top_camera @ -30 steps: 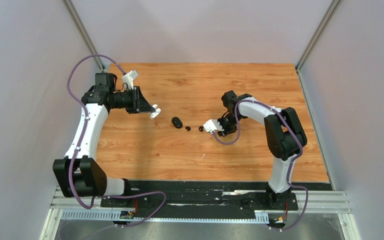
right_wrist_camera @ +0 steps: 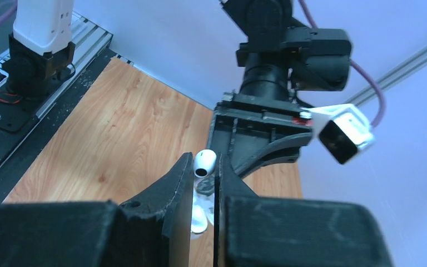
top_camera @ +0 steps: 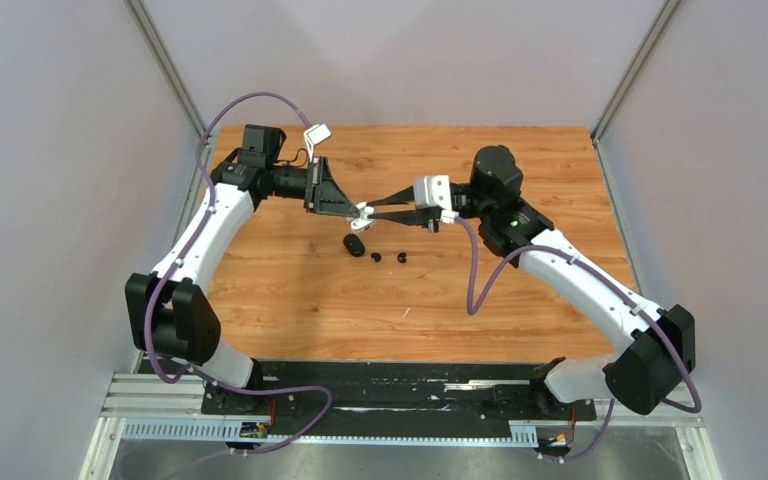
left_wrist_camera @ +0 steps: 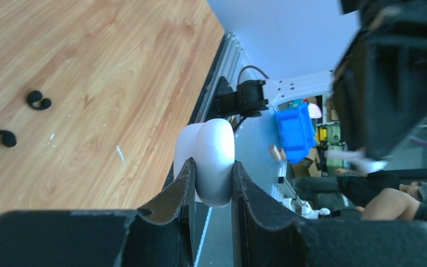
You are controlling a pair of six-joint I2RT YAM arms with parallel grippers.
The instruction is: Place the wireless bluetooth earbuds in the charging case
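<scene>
The white charging case (top_camera: 362, 224) hangs above the table, its lid swung apart from its base. My left gripper is shut on it, and its two rounded white shells (left_wrist_camera: 215, 161) stand up between the fingers. A small white earbud (right_wrist_camera: 204, 162) with a dark end sits between the fingertips of my right gripper, shut on it. From the right, this gripper reaches close to the case (right_wrist_camera: 198, 219), which shows partly behind the fingers. Whether the earbud touches the case cannot be told. At the left wrist view's right edge, the right arm's dark fingers (left_wrist_camera: 375, 94) are blurred.
On the table below lie a black oval case (top_camera: 354, 245) and two small black earbuds, one nearer the middle (top_camera: 402, 257) and one left of it (top_camera: 376, 257). A thin white scrap (top_camera: 406, 312) lies nearer the front. Otherwise the wooden table (top_camera: 290, 310) is clear.
The right gripper has come up from beside the black earbuds and swung left towards the case. The left gripper has carried the case to the right, so both now meet near the middle.
</scene>
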